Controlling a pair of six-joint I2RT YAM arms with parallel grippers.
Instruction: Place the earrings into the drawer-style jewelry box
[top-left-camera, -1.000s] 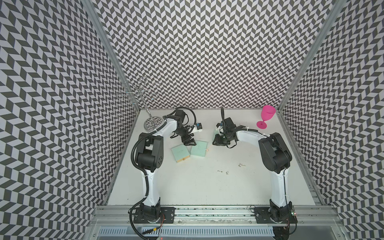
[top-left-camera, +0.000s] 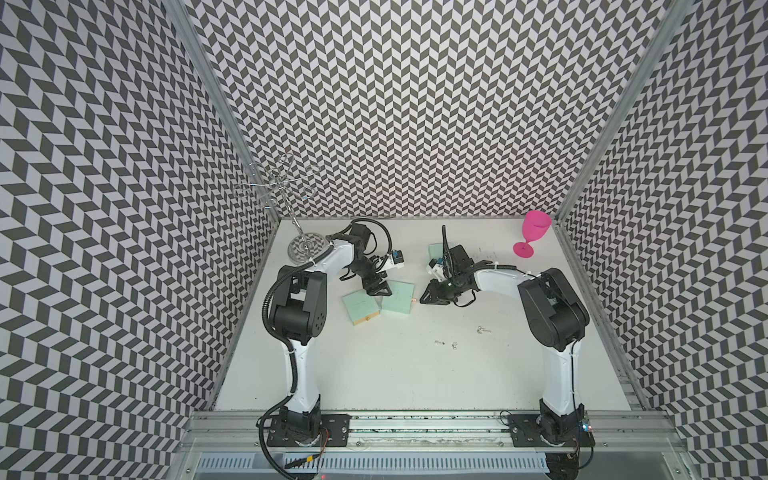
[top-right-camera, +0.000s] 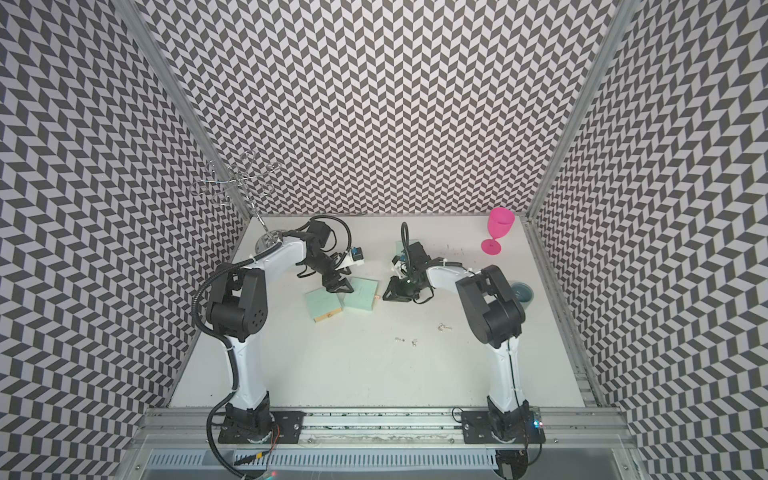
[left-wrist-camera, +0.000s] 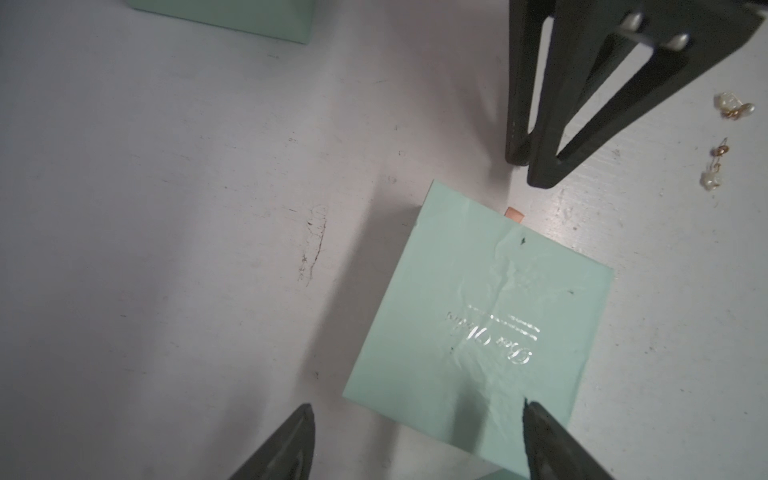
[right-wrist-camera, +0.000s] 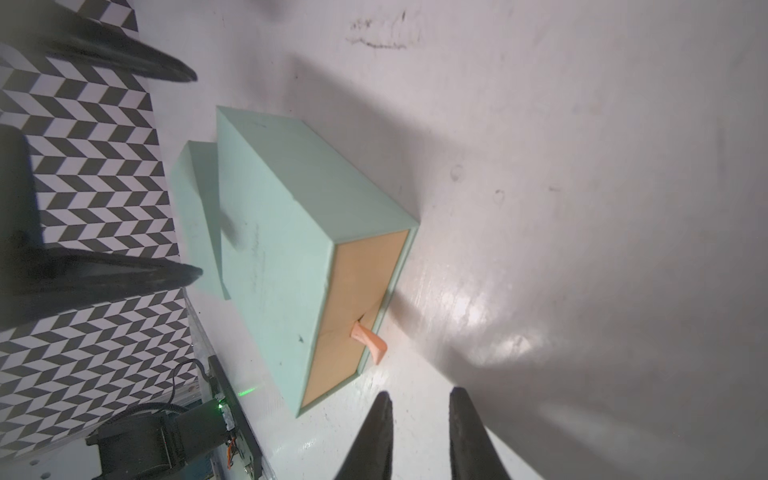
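Observation:
Two mint-green boxes rest side by side mid-table. The right-hand box (top-left-camera: 397, 299) has a tan drawer front (right-wrist-camera: 352, 296) with an orange pull tab (right-wrist-camera: 369, 339), and its drawer is shut. The left-hand box (top-left-camera: 361, 307) shows a tan front edge. Over the right-hand box's far side, my left gripper is open, with the box below its spread fingers. My right gripper is narrowly open and empty, to the right of the tab. Small pearl-and-gold earrings (top-left-camera: 483, 329) lie on the table in front; two of the earrings (left-wrist-camera: 713, 166) appear at the left wrist view's right edge.
Another mint box (top-left-camera: 436, 250) stands behind my right gripper, partly hidden. A pink goblet (top-left-camera: 534, 228) is at the back right, a blue-grey cup (top-right-camera: 522, 293) at the right and a metal stand (top-left-camera: 308, 247) at the back left. The front table is mostly clear.
My right gripper came forward and left to beside the right-hand box. My left gripper has lowered slightly toward the front. Boxes and earrings have not moved.

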